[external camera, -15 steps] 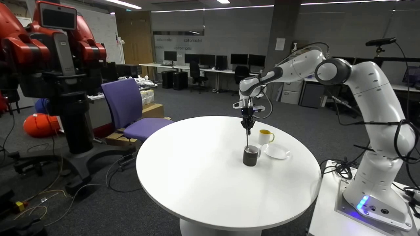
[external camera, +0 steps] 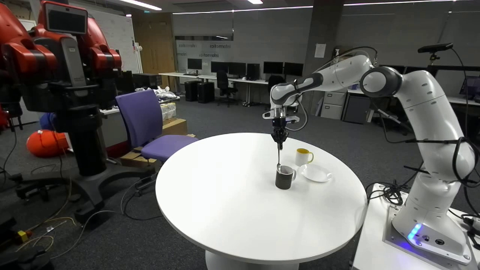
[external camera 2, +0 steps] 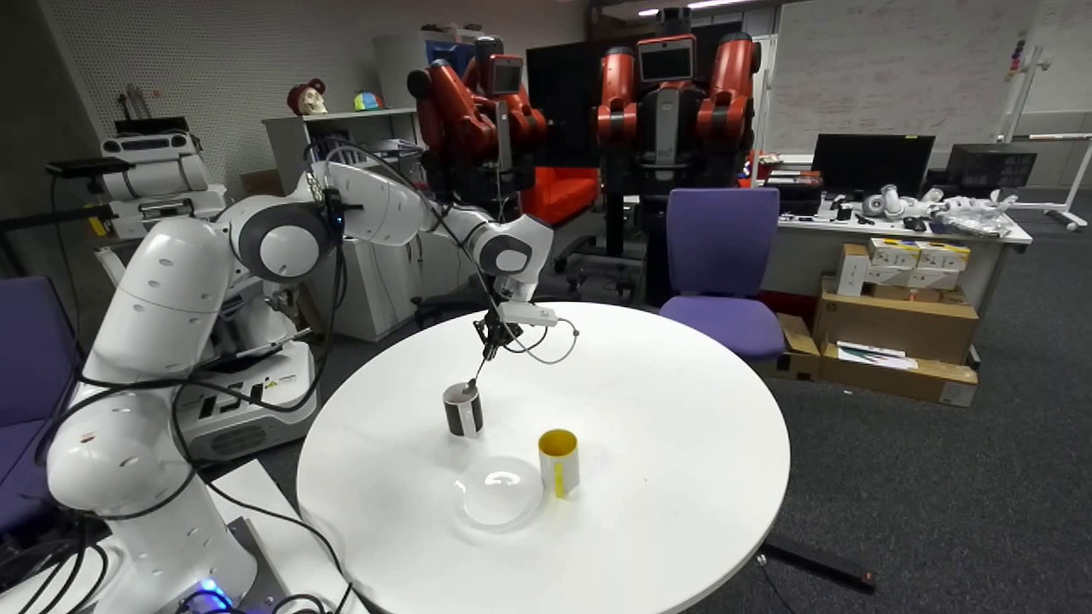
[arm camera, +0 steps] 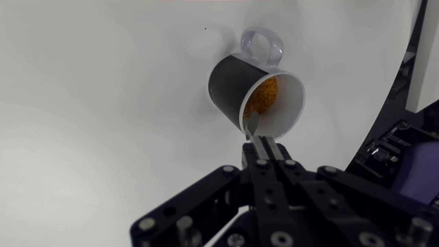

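Note:
A dark mug with a white handle (external camera: 284, 179) stands on the round white table (external camera: 216, 202). Orange-brown stuff covers its bottom in the wrist view, where the mug (arm camera: 232, 84) looks tilted by the viewing angle. Above the mug, my gripper (external camera: 279, 146) points down, shut on the handle of a thin metal spoon (external camera: 278, 157). The spoon's bowl (arm camera: 252, 122) reaches the mug's mouth at the near inner wall; whether it touches the contents is unclear. In the wrist view my gripper has its fingers close together.
A white mug with a yellow inside (external camera 2: 559, 466) stands near the dark mug. Beside both lies a clear, shallow plate (external camera 2: 498, 495). The table's left half in exterior view 1 is bare. A purple chair (external camera: 148, 121) stands beyond the edge.
In exterior view 1 my gripper and the spoon have moved a little left and slightly up. The dark mug has shifted slightly left too. The yellow mug and plate have stayed put.

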